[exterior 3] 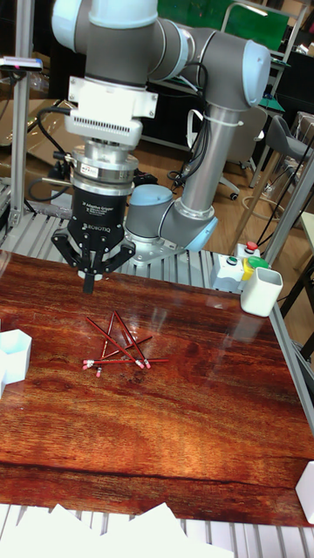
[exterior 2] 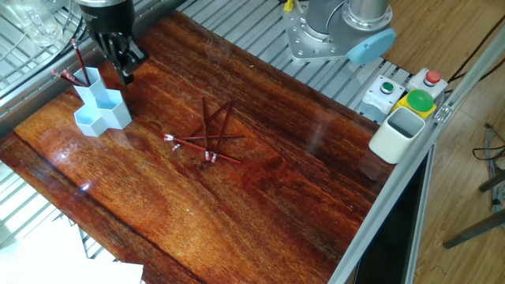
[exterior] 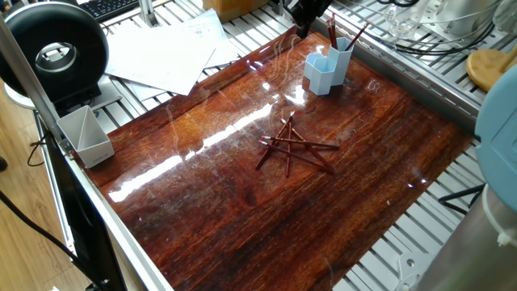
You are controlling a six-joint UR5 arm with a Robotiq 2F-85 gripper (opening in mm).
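Note:
Several dark red pencils (exterior 2: pixel 207 130) lie crossed in a loose pile near the middle of the wooden table. A light blue holder made of joined hexagonal cups (exterior 2: pixel 102 110) stands by the table's edge. A few pencils (exterior 2: pixel 77 67) stand upright or leaning in its tallest cup. My black gripper (exterior 3: pixel 89 282) hangs above the table, pointing down, beside the holder and away from the pile. Its fingertips look drawn together, and nothing shows between them. Exterior view 1 shows only the lower end of the gripper (exterior: pixel 303 31), at the top edge.
A white open box (exterior: pixel 86 137) sits at one table corner. At another edge, a white cup (exterior 2: pixel 397 134) stands beside the push buttons (exterior 2: pixel 420 100). White papers (exterior: pixel 161 52) lie off the table. Much of the tabletop around the pile is bare.

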